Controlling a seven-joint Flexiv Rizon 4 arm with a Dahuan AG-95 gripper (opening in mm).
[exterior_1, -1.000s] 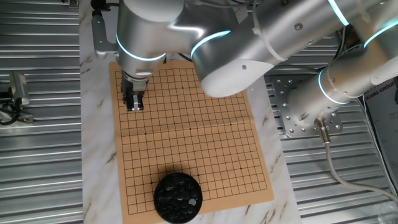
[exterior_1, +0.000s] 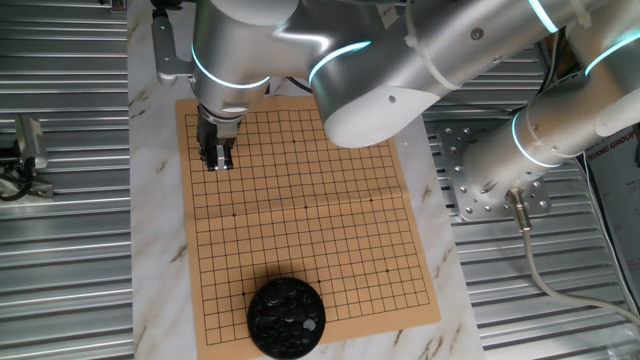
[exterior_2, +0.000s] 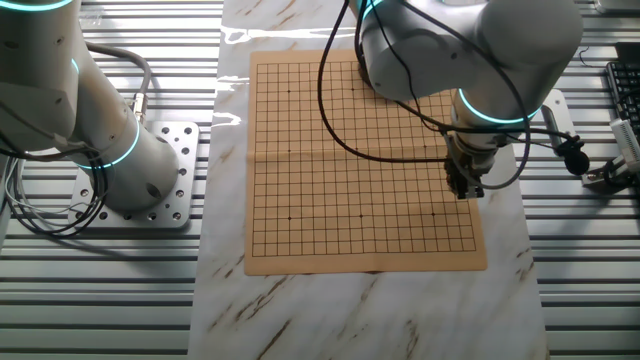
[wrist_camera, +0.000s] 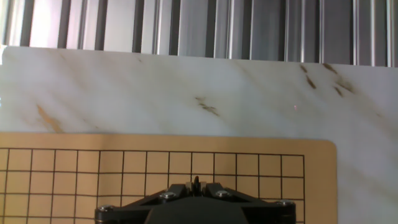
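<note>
A tan go board (exterior_1: 300, 230) with a black grid lies on the marble table, and no stones show on its visible part. A black bowl (exterior_1: 262, 335) of black stones (exterior_1: 285, 315) sits at the board's near edge in exterior view 1. My gripper (exterior_1: 222, 162) is over the far left part of the board, pointing down. In the wrist view, the gripper has its fingertips close together near the board's corner. A thin dark piece (wrist_camera: 196, 185), apparently a black stone on edge, stands between them. Its height above the board is hard to judge.
Marble (exterior_2: 290, 320) runs around the board, with ribbed metal decking (exterior_2: 90, 310) beyond it. A black cable (exterior_2: 385, 158) loops beside the arm. The bowl is mostly hidden behind the arm in exterior view 2. Most of the board is clear.
Over the last second, my gripper has moved slightly toward the board's far edge and a touch right in exterior view 1. The bowl and board have stayed put.
</note>
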